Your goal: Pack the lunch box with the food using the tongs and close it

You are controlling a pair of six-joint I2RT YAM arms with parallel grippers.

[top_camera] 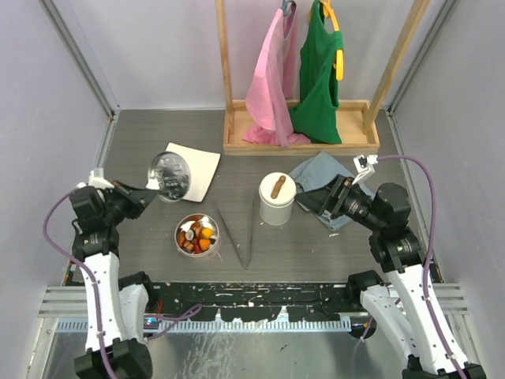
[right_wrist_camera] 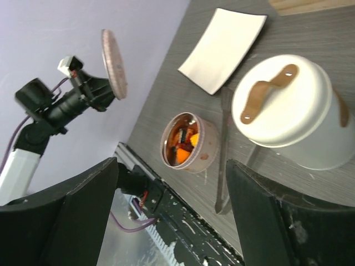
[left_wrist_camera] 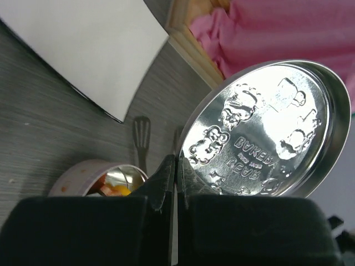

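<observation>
A round steel lid, embossed inside, is pinched by its rim in my shut left gripper, raised above the table left of the food container. That container holds cut orange and brown pieces. A white lidded canister with a brown strap on top stands right of centre. Dark long utensils lie between the two. My right gripper is open beside the canister, which is seen beyond its right finger from above in the right wrist view.
A white square board lies at the back left. A folded blue-grey cloth is under the right gripper. A wooden rack with pink and green garments stands at the back.
</observation>
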